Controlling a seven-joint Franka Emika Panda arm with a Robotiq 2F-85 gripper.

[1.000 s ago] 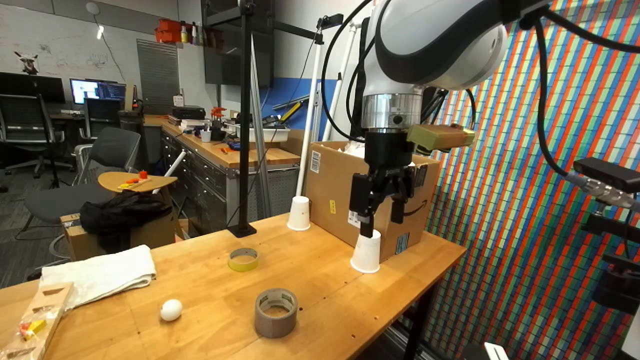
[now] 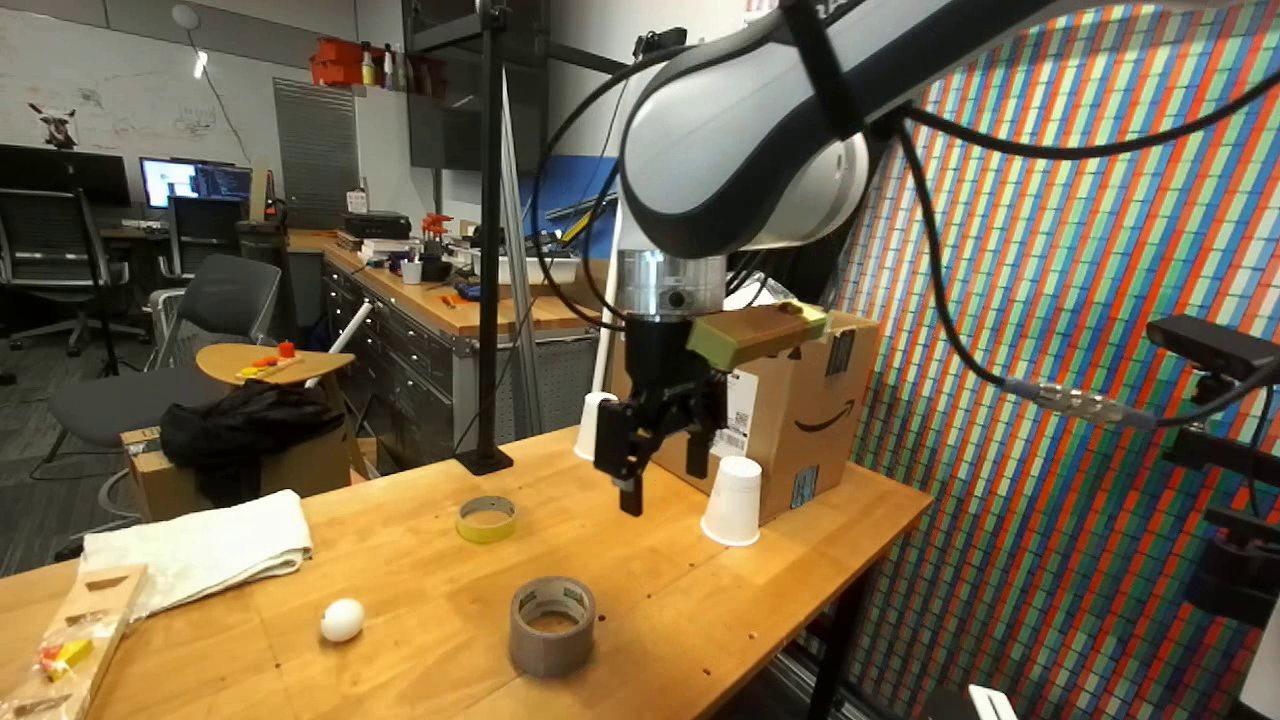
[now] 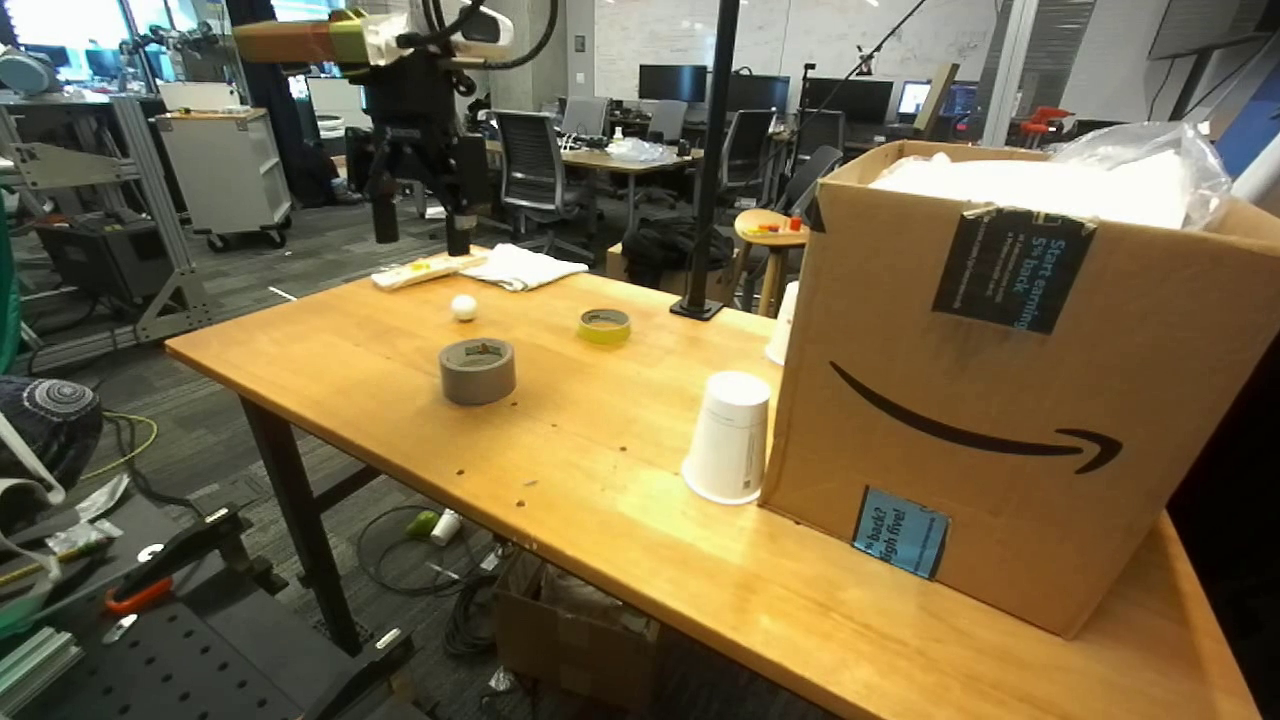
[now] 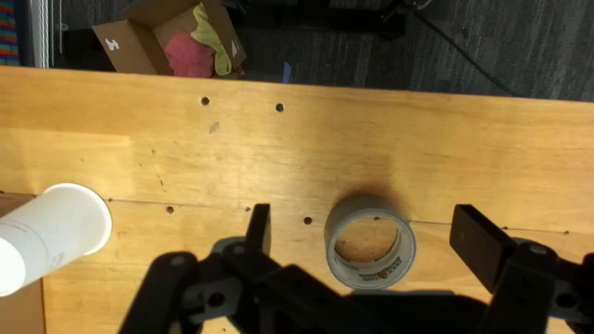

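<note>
My gripper stands open above the table, its two fingers wide apart with nothing between them. Below it in the wrist view lies a grey roll of duct tape (image 4: 402, 261), flat on the wood and seen through the gap. In exterior view 1 the gripper (image 2: 663, 478) hangs well above the tabletop, clear of the grey tape (image 2: 552, 642). A white cup (image 2: 733, 504) rests upside down beside the cardboard box. Farther along the table are a yellow tape roll (image 2: 486, 530) and a white ball (image 2: 342, 620).
A large cardboard box (image 3: 960, 360) takes up one end of the table, with a second white cup (image 2: 590, 426) near it. A folded white cloth (image 2: 204, 550) and a wooden piece (image 2: 102, 636) lie at the other end. A black post (image 2: 488, 300) rises at the table's edge.
The arm and gripper have moved left in exterior view 1, away from the white cup by the box. The objects on the table have not moved.
</note>
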